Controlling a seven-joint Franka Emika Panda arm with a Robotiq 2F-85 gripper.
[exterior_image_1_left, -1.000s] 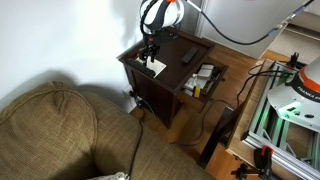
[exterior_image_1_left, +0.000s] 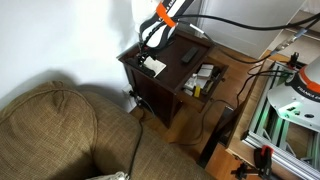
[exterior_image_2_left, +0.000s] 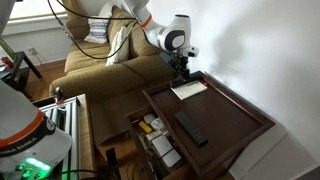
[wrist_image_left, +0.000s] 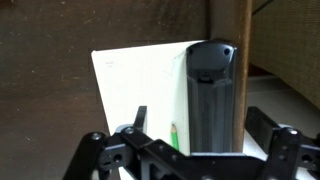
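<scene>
A long black object (wrist_image_left: 211, 95) with a rounded end lies along one edge of a white paper sheet (wrist_image_left: 145, 75), beside the edge of the dark table. What this object is I cannot tell. On the paper, a green pencil (wrist_image_left: 174, 135) shows in the wrist view. My gripper stands open, its two fingers apart on either side of the black object in that view, with its near end hidden by the gripper. In exterior view 2 the gripper (exterior_image_2_left: 180, 76) is low over the far end of the table, close to the paper (exterior_image_2_left: 188, 90); contact cannot be made out.
A dark remote-like bar (exterior_image_2_left: 190, 127) lies on the dark tabletop (exterior_image_2_left: 225, 120). Below it, an open drawer (exterior_image_2_left: 155, 145) holds several small items. The brown sofa (exterior_image_1_left: 65, 130) stands beyond the table edge, and a white wall (exterior_image_1_left: 60, 40) runs behind.
Over the last second the arm has shifted left in exterior view 1, toward the table's left edge and the black object. The paper appears to stay in place.
</scene>
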